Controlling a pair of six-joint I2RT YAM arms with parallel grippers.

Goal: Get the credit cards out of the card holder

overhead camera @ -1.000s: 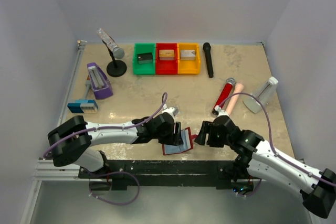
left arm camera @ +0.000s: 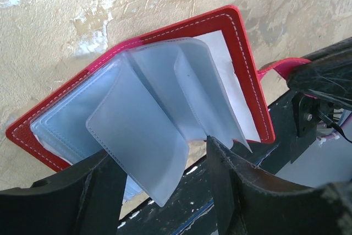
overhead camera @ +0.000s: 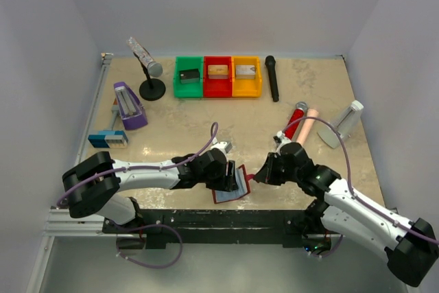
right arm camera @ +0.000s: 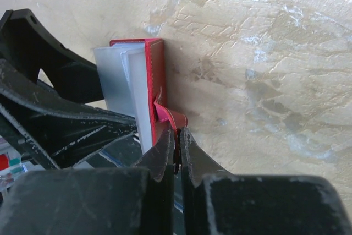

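The red card holder (left arm camera: 250, 81) lies spread on the table's front part, its clear plastic sleeves (left arm camera: 137, 119) fanned up. My left gripper stands open over it, with sleeves rising between its fingers. From the holder's right cover sticks out a thin red strap (right arm camera: 168, 115). My right gripper is shut on the strap's end, beside the holder. In the right wrist view the right cover stands up steeply. No card can be clearly made out inside the sleeves; the left fingers hide part of them in the top view.
Green (overhead camera: 188, 90), red (overhead camera: 217, 90) and yellow (overhead camera: 247, 90) bins at the back each hold a small item. A microphone (overhead camera: 272, 77), red flashlight (overhead camera: 293, 121) and clear bottle (overhead camera: 341, 125) stand right; a black stand (overhead camera: 151, 89) and purple holder (overhead camera: 132, 111) left. Mid-table is clear.
My right gripper has moved a little left and shut on the red strap; it was open beside it before. The holder's right side sits slightly more upright. The left arm has barely moved.
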